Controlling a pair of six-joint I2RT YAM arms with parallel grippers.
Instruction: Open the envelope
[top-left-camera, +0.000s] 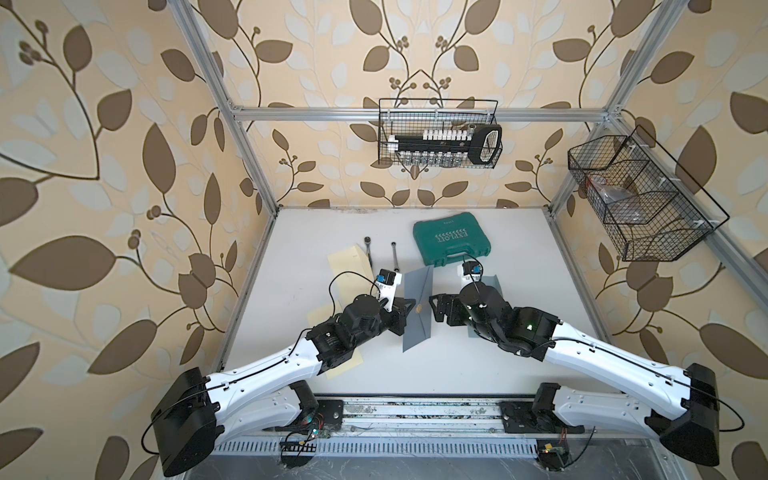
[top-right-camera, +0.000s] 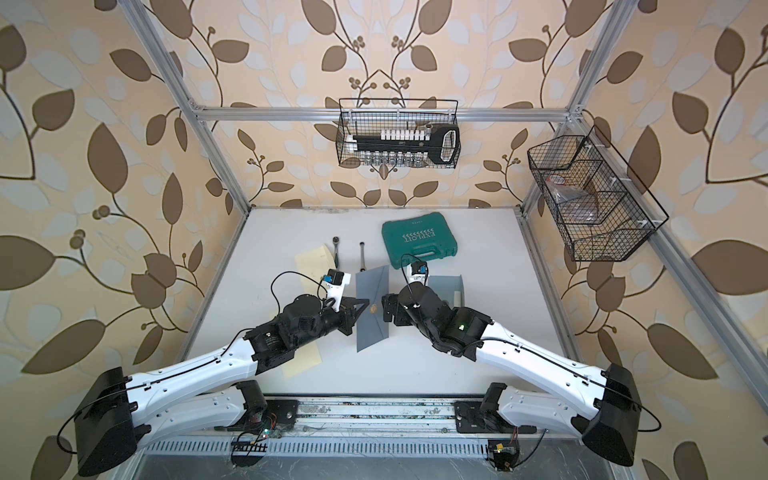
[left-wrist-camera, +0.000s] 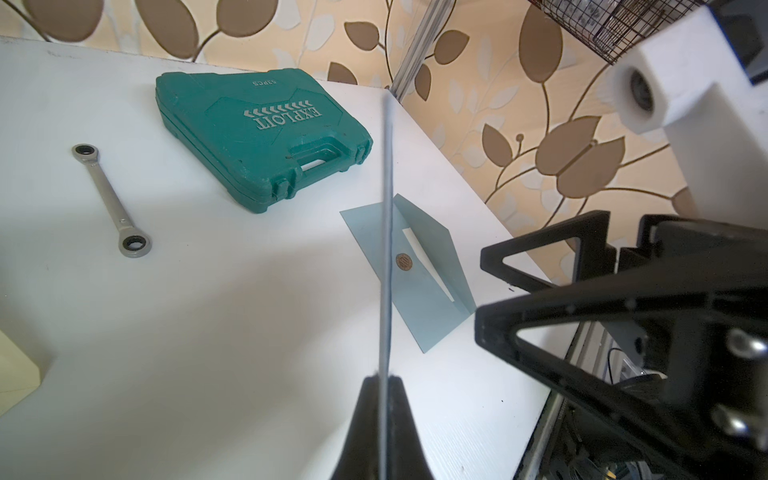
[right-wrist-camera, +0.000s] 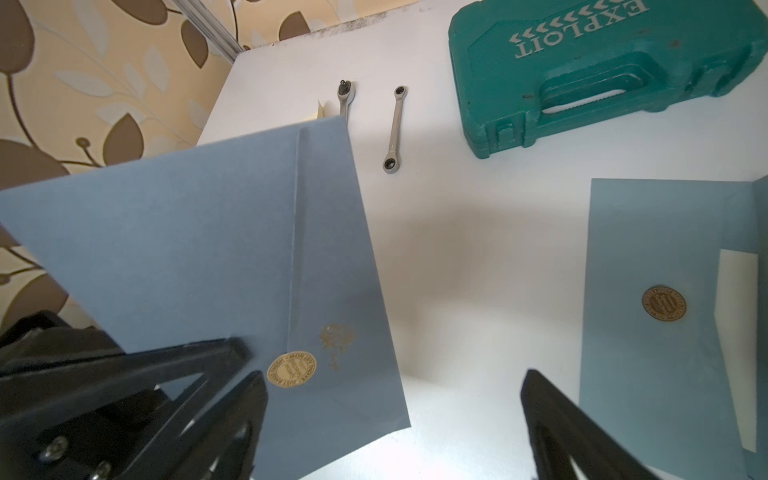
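Observation:
A blue-grey envelope (right-wrist-camera: 216, 240) with a round gold seal (right-wrist-camera: 292, 369) is held up off the table, on edge. My left gripper is shut on the envelope's thin edge, which runs as a narrow upright strip in the left wrist view. To the right of it, my right gripper stands open, its fingers apart with part of the held envelope and white table showing between them; the seal shows close beside its left finger (right-wrist-camera: 248, 416). A second blue-grey envelope (right-wrist-camera: 640, 240) lies on the table at the right, its flap raised and a white paper (right-wrist-camera: 737, 320) inside.
Behind the grippers lies a green tool case (top-left-camera: 452, 238). A ratchet (top-left-camera: 368, 246) and a wrench (top-left-camera: 394, 254) rest left of it. Cream envelopes (top-left-camera: 349, 268) lie under and behind the left arm. Bare white table shows in front.

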